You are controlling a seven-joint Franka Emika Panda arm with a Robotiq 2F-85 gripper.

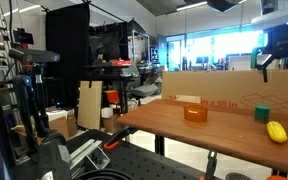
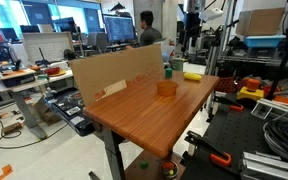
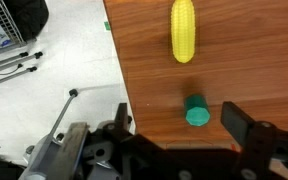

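A yellow corn cob lies near the right front edge of the table. Behind it stands a small green cup, and an orange bowl sits farther left. My gripper is open and empty, hanging well above the tabletop. Looking down in the wrist view, the green cup appears between the two fingers, nearer the right one, though far below them. The corn shows beyond it at the top. No bowl is visible in the wrist view.
A cardboard panel stands along one long side of the wooden table. Bare tabletop stretches around the bowl. The wrist view also shows pale floor beyond the table edge.
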